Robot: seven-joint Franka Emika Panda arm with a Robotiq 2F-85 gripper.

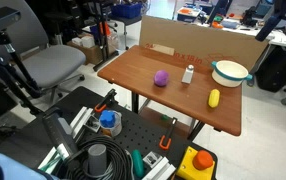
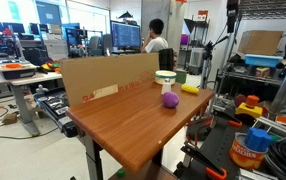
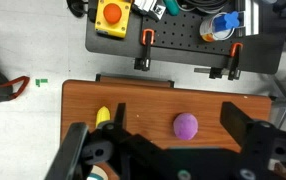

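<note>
On the brown tabletop point(image 1: 143, 68) stand a purple round object point(image 1: 161, 77), a small white bottle point(image 1: 188, 74), a yellow elongated object point(image 1: 214, 98) and a white bowl-like pot with a green rim point(image 1: 229, 72). From above, in the wrist view, my gripper is open, its dark fingers spread wide over the table with nothing held. The purple object point(image 3: 186, 126) shows between the fingers, well below them. Farther left are the yellow object point(image 3: 103, 116) and part of the pot point(image 3: 97, 174). The bottle cannot be made out there.
A cardboard panel point(image 2: 111, 78) lines the table's back edge. Beside the table's front, the dark robot base plate point(image 1: 133, 128) carries a red emergency button point(image 1: 203, 160), cables and a blue-topped container point(image 1: 107, 118). Much of the tabletop between the objects is bare.
</note>
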